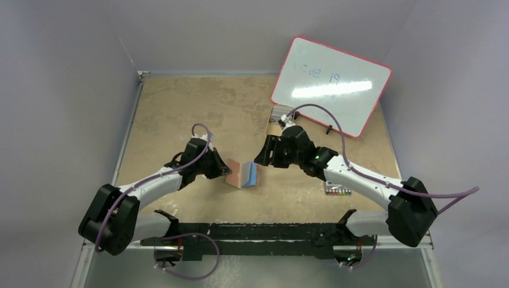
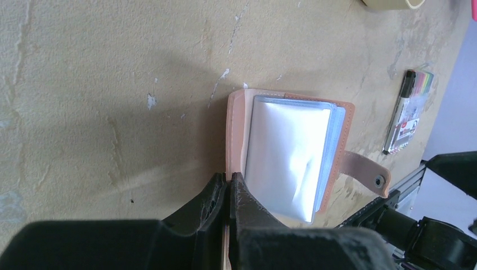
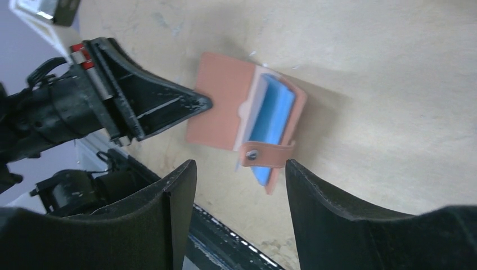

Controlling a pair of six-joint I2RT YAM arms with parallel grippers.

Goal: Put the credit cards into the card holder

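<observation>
The card holder stands spread open near the table's middle, with a tan-pink cover and blue-edged clear sleeves. My left gripper is shut on its thin cover, which passes between the fingertips in the left wrist view. On the other side, my right gripper is open and empty, apart from the holder. The holder's snap strap crosses in front of the sleeves in the right wrist view. Grey flat pieces lie in a tan tray behind the right arm; whether they are the cards, I cannot tell.
A whiteboard with a red rim lies at the back right. A pack of coloured markers sits to the right, partly under the right arm in the top view. The left and back left of the table are clear.
</observation>
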